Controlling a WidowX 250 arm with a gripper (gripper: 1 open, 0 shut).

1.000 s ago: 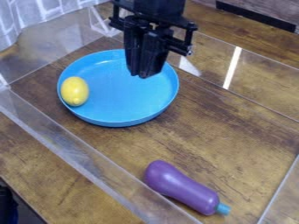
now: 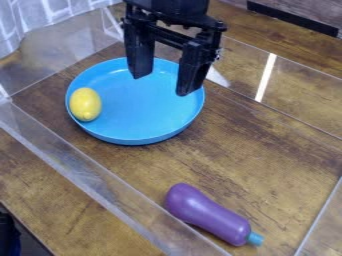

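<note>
My black gripper (image 2: 163, 62) hangs open at the top centre, its two fingers apart over the back of a blue plate (image 2: 150, 117). A small yellow oval object (image 2: 84, 103) lies at the plate's left side, left of and below the gripper. A purple eggplant-like object (image 2: 206, 212) with a teal end lies on the wooden surface at the lower right, apart from the plate.
A clear plastic wall (image 2: 80, 175) runs diagonally along the lower left. The wooden surface (image 2: 274, 135) right of the plate is clear. A white strip (image 2: 265, 76) is at the upper right.
My gripper has stayed at about the same height in the view, its fingers now spread apart over the plate. The plate, yellow object and purple object have not moved.
</note>
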